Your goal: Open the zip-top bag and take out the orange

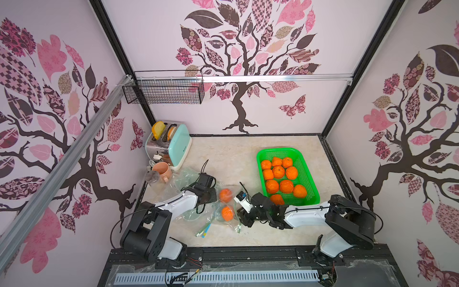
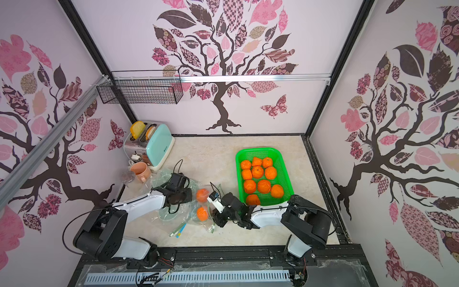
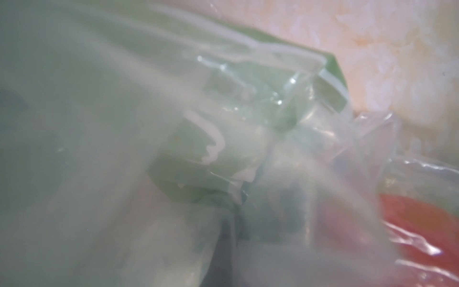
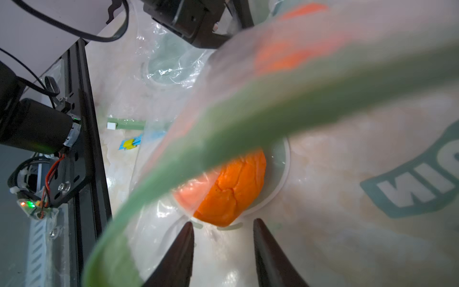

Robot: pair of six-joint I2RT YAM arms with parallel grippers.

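Observation:
A clear zip top bag with a green-edged mouth lies in the table's middle with two oranges in it. The nearer orange shows in the right wrist view through the bag's mouth; the farther orange is behind plastic. My right gripper is at the mouth, its fingers apart and empty, pointing toward the nearer orange. The green edge arches across that view above the fingers. At the bag's left part, my left gripper is shut; plastic covers its wrist view and hides its fingertips.
To the right, a green basket holds several oranges. At the back left stand a toaster and a pink mug. Other clear bags lie under the left arm. The back middle table is bare.

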